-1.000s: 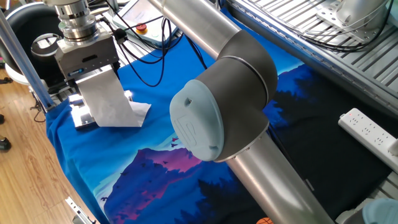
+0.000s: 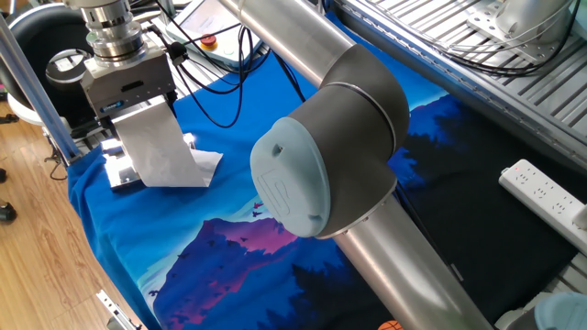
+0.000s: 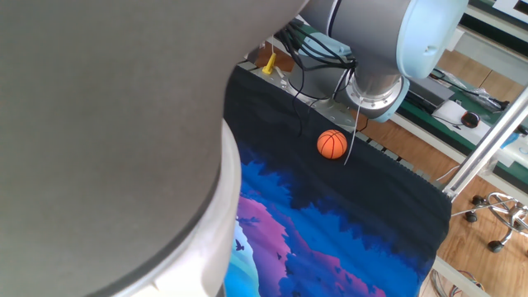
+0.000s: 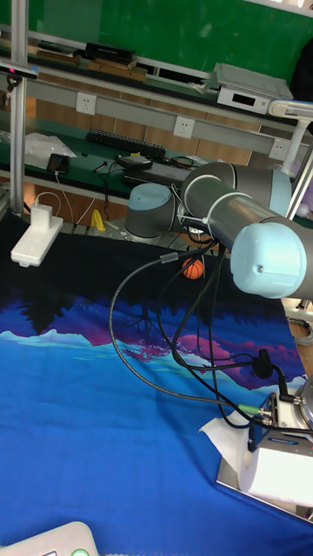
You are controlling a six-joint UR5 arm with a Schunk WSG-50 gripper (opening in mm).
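At the table's far left in exterior view 1, the dark gripper body (image 2: 133, 87) points down over a metal holder (image 2: 119, 170). A white paper sheet (image 2: 165, 147) hangs directly below it, curving down and outward to a torn-looking edge on the cloth. The paper hides the fingertips, so their opening and any contact with the paper do not show. In exterior view 3, a white roll (image 4: 280, 477) lies on the holder's metal base (image 4: 229, 478), with the gripper body (image 4: 285, 433) right against it at the frame's edge. The arm blocks much of exterior view 2.
An orange ball (image 3: 332, 144) rests on the dark end of the printed cloth (image 4: 102, 445) near the arm's base. A white power strip (image 2: 546, 197) lies along one edge. Loose black cables (image 4: 211, 366) hang beside the arm. The cloth's blue part is largely bare.
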